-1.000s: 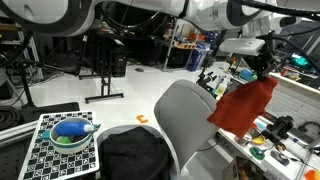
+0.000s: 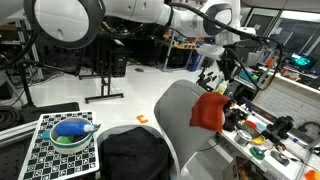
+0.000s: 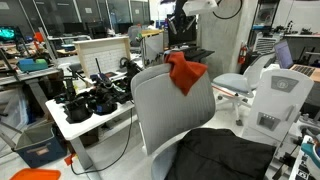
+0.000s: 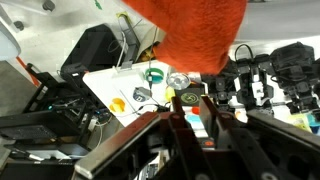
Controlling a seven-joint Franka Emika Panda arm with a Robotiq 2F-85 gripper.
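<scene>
An orange-red cloth [image 2: 209, 111] hangs folded over the top edge of the grey chair back [image 2: 176, 118]. Exterior view 2 shows the same cloth [image 3: 185, 73] draped on the chair [image 3: 172, 108], its corner pointing down. Above the cloth is my gripper [image 2: 229, 69], which looks clear of it. In the wrist view, the fingertips of my gripper stand a little apart with nothing between them. The cloth [image 4: 207, 32] fills the upper middle of that view, beyond the fingertips.
A black cloth-like item [image 3: 225, 153] covers the chair seat. Behind the chair, a white table [image 3: 92, 124] carries several black devices. A checkered board with a bowl [image 2: 70, 134] stands at the left. Open floor [image 2: 120, 100] lies left of the chair.
The cloth hung from my gripper earlier and moved left with it toward the chair. Now it lies over the chair back, folded lower, and my gripper is apart from it.
</scene>
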